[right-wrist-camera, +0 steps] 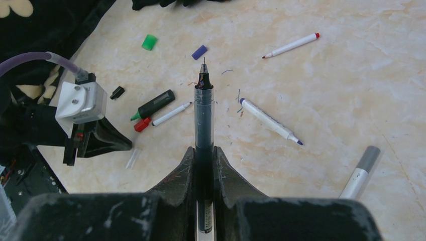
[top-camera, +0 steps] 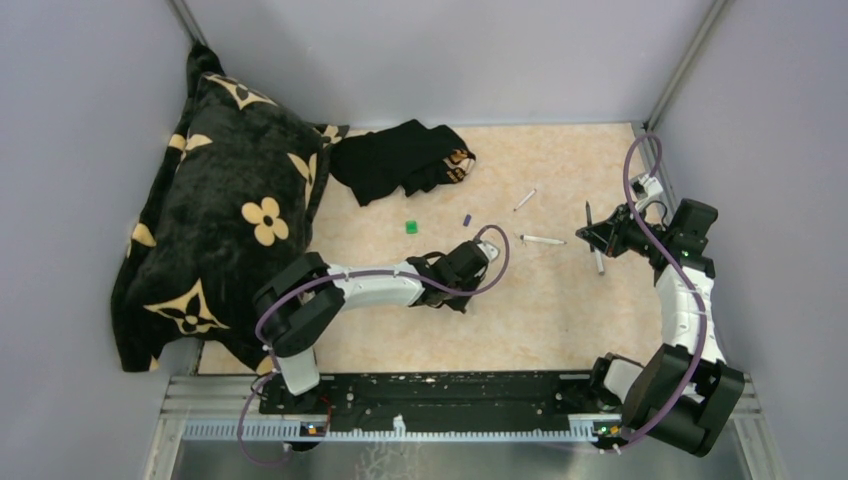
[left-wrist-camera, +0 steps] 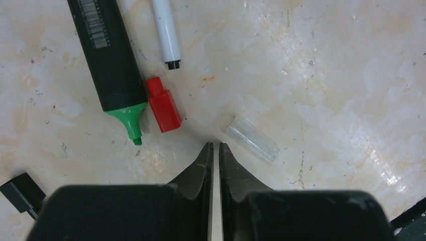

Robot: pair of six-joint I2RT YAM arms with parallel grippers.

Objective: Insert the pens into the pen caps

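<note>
My right gripper is shut on an uncapped pen (right-wrist-camera: pixel 204 113) with a dark barrel, its nib pointing away from the fingers. A clear cap (left-wrist-camera: pixel 252 139) lies on the table just ahead and to the right of my left gripper. That gripper's fingers are almost together; a thin gap shows and nothing is visible between them. Ahead of it on the left lie a green-tipped black marker (left-wrist-camera: pixel 110 60), a red cap (left-wrist-camera: pixel 165 108) and a white pen (left-wrist-camera: pixel 167 35). A black cap (left-wrist-camera: pixel 22 192) is at lower left.
In the right wrist view, a green cap (right-wrist-camera: pixel 149 42), a purple cap (right-wrist-camera: pixel 199 52), a red-ended pen (right-wrist-camera: pixel 291 45), a blue-tipped marker (right-wrist-camera: pixel 271 121) and a grey-capped marker (right-wrist-camera: pixel 360 173) lie apart. Dark cloth (top-camera: pixel 395 160) is at the back; the right front tabletop is bare.
</note>
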